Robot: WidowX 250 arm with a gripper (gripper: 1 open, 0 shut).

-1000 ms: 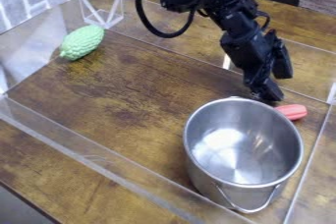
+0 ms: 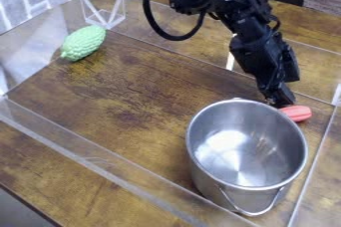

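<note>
My black arm reaches down from the top to the right side, with its gripper (image 2: 277,94) low, just behind the steel pot (image 2: 246,154) and beside a pink-red object (image 2: 294,113); its fingers are dark and small, and whether they touch that object is unclear. The pot stands upright and empty at the lower right, partly hiding the pink object. A green bumpy vegetable (image 2: 83,43) lies at the upper left on the wooden surface.
Clear plastic walls (image 2: 107,151) border the wooden work area (image 2: 114,97). The middle and left of the floor are open. A small clear plastic piece stands at the back left.
</note>
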